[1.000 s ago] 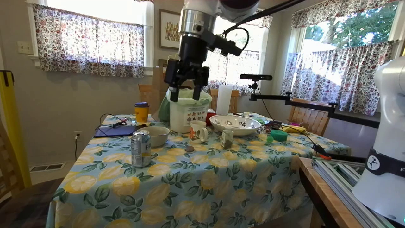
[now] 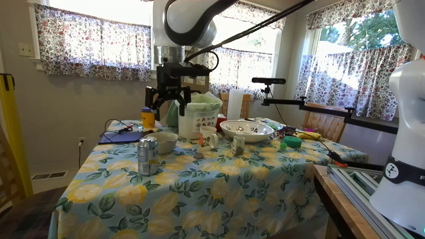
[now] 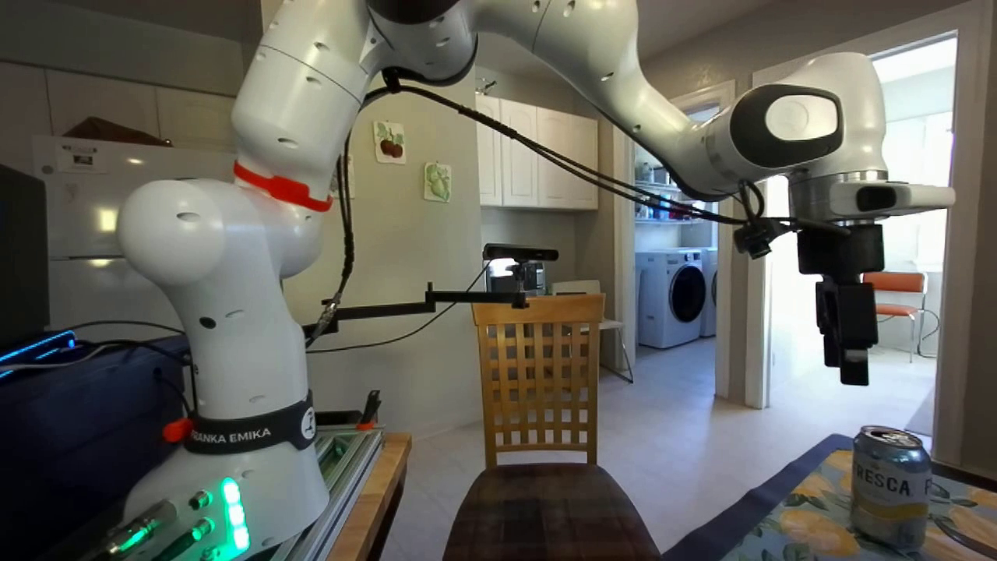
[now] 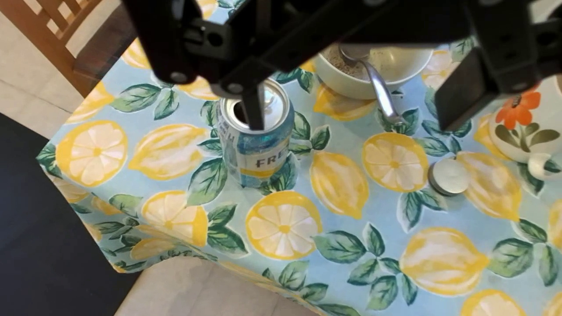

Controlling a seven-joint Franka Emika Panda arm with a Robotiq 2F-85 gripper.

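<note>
My gripper hangs in the air over the table, open, nothing between its fingers. In exterior view 2 the gripper is seen edge-on, above a silver-blue Fresca can. That can stands upright near the table's near left part. From the wrist, one fingertip overlaps the top of the can, while the other fingertip is far to the right. Behind the can is a pale bowl; a spoon leans in it, with brownish bits inside.
A flowered mug, a small round lid, a glass shaker and a wide white bowl stand to the right. Behind are a lined bin and an orange cup. The tablecloth's front is clear.
The arm has swung left and slightly lower in exterior view 1, and the gripper has gone from tilted to more upright with its fingers still spread wide. The tabletop objects have not moved.
</note>
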